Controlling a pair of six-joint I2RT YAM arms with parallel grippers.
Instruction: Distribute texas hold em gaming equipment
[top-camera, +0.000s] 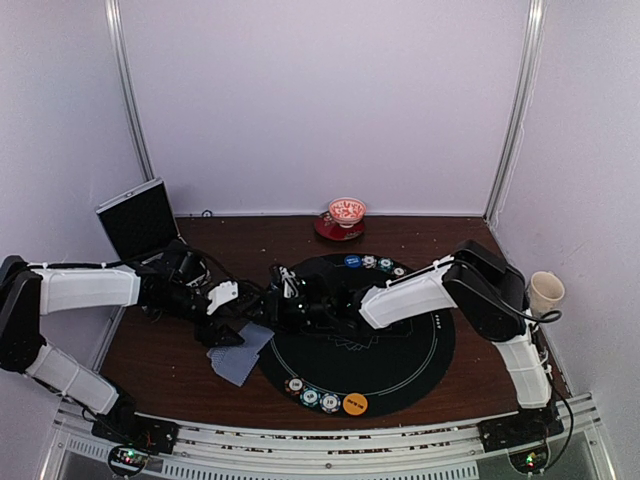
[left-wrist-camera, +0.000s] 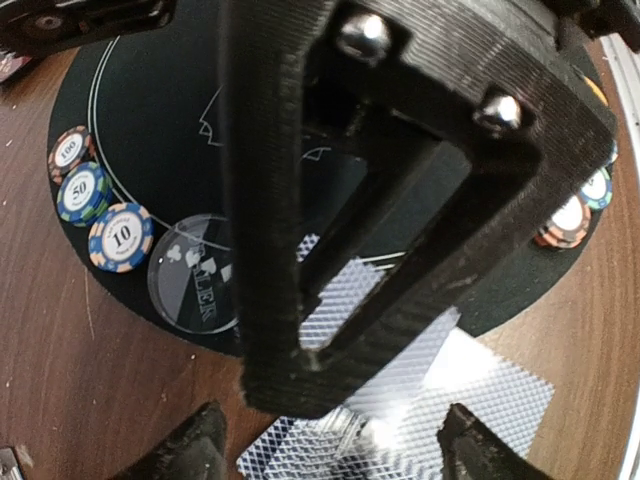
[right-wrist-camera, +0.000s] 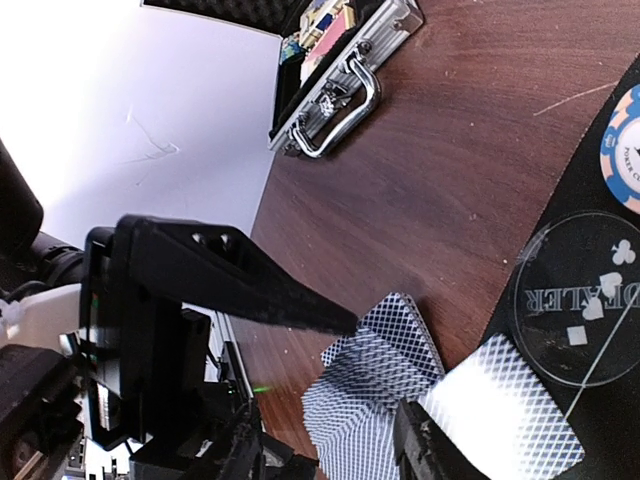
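Note:
Blue-backed playing cards lie loosely fanned at the left edge of the black poker mat, partly on bare wood. My left gripper is over them, fingers part open; whether a card is between its fingers is unclear. My right gripper is close above the same cards, fingers apart, beside the left one. A clear dealer disc rests on the mat next to the cards. Chips line the mat's rim at front and back.
An open silver case stands back left. A red bowl on a red base is at the back. A beige cup is at the right edge. Bare wood lies around the mat.

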